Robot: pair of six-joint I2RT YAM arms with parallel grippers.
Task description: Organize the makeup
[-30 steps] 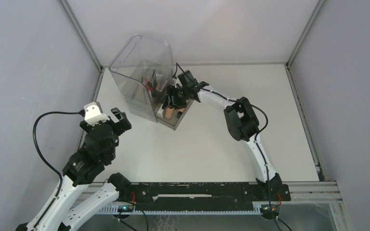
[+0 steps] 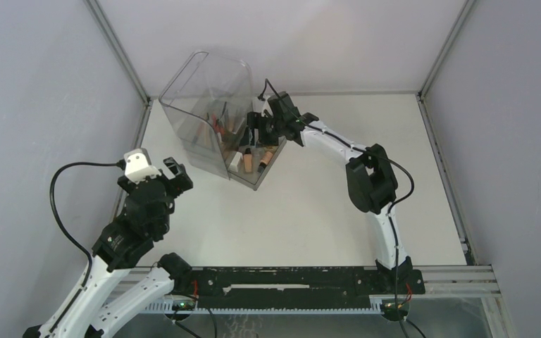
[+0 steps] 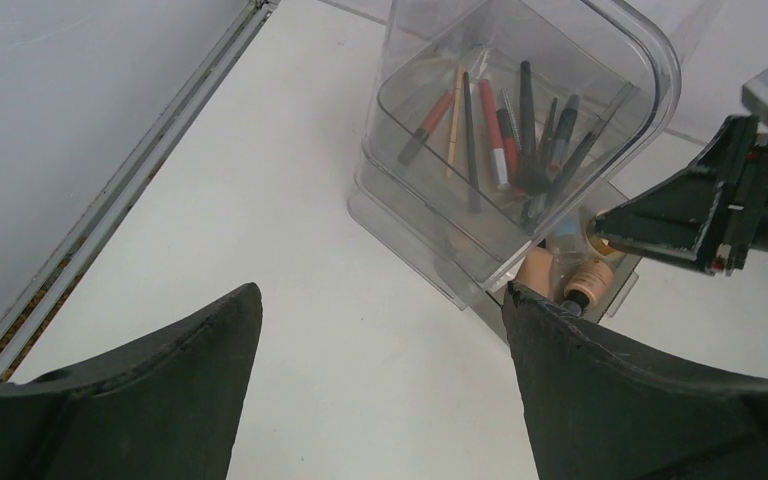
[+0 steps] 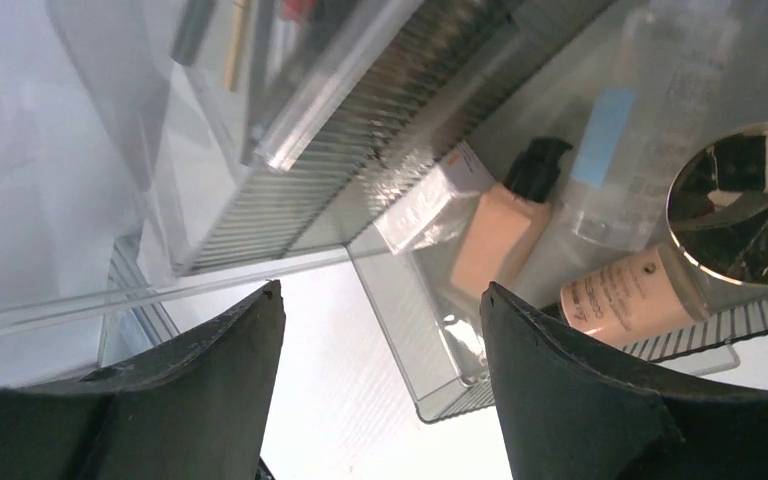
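Observation:
A clear makeup organizer (image 2: 197, 151) stands at the back left, holding brushes and pencils (image 3: 490, 130) in its upper section. Its lower tray holds a foundation bottle (image 4: 500, 240), a small white box (image 4: 430, 200), a clear bottle (image 4: 640, 130), a tan jar (image 4: 625, 300) and a dark round compact (image 4: 735, 200). My right gripper (image 2: 253, 127) hangs over this tray, open with nothing between its fingers. My left gripper (image 2: 160, 172) is open and empty over the left side of the table, in front of the organizer.
The table (image 2: 317, 218) is clear in the middle, front and right. Grey walls (image 2: 486, 141) and metal rails border it on the sides and back.
My right gripper and arm have moved up and back from lower in the tray, uncovering more of its contents, with the elbow shifting right. The left arm stays still.

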